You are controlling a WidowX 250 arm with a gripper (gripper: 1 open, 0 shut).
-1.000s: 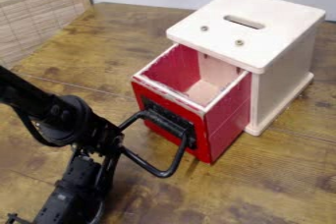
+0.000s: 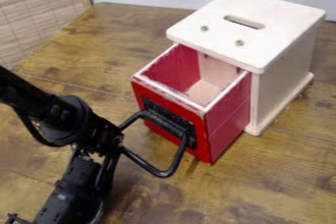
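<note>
A white wooden box (image 2: 282, 81) with a slot and two screws on top stands on the table, its red drawer (image 2: 226, 118) pulled well out toward the lower left. The drawer's inside looks empty. My black gripper (image 2: 167, 128) is at the drawer's front, its fingers against a dark part there, probably the handle, which they largely hide. Whether the fingers are closed on it I cannot tell.
The wooden table (image 2: 269, 184) is bare to the front right and back left. A woven bamboo panel (image 2: 39, 22) lies at the left edge, and a pale wall is behind.
</note>
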